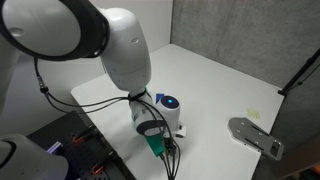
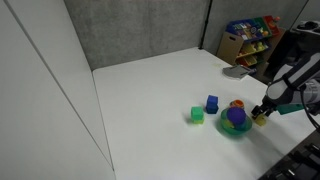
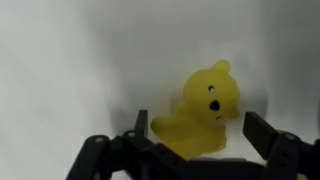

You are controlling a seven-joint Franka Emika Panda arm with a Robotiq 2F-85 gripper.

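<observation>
A yellow bear-shaped toy (image 3: 198, 112) lies on the white table, centred in the wrist view. My gripper is open, with one dark finger (image 3: 141, 124) to each side of the toy; no contact shows. From the far side, the second exterior view has the toy (image 2: 261, 120) just below the gripper (image 2: 263, 109). A green bowl (image 2: 232, 130) stands close by, holding a purple piece (image 2: 236, 115) and other things. In the first exterior view the arm and a cable hide the toy, and the bowl shows only partly.
Near the bowl are a blue block (image 2: 212, 103) and a light green block (image 2: 197, 117). A flat metal tray (image 1: 256, 137) lies on the table, and a shelf of toys (image 2: 250, 38) stands beyond. Much of the white table is clear.
</observation>
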